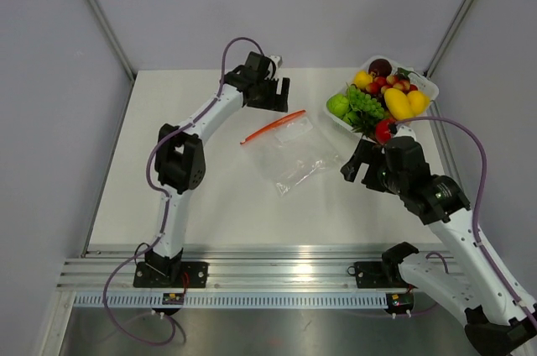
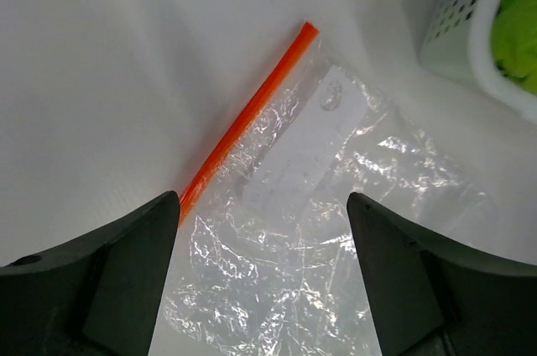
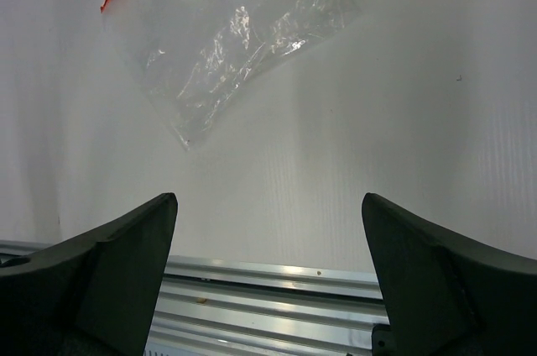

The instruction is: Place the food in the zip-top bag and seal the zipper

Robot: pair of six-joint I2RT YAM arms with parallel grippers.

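Note:
A clear zip top bag [image 1: 295, 153] with an orange zipper strip [image 1: 273, 126] lies flat and empty-looking on the table, at a slant. Its strip [image 2: 247, 117] and clear film fill much of the left wrist view. Above the table, just behind the strip's middle, my left gripper [image 1: 281, 94] is open and holds nothing. My right gripper [image 1: 353, 173] hovers open to the right of the bag, nothing between its fingers. Food sits in a white basket [image 1: 431, 90] at the back right: green grapes [image 1: 364, 107], yellow mangoes [image 1: 398, 105], green pieces [image 1: 338, 105] and several red fruits.
Bare white table [image 1: 159, 196] spreads left and in front of the bag. A metal rail [image 1: 277, 259] runs along the front edge. The basket's wall [image 2: 457, 16] stands close to the bag's right side.

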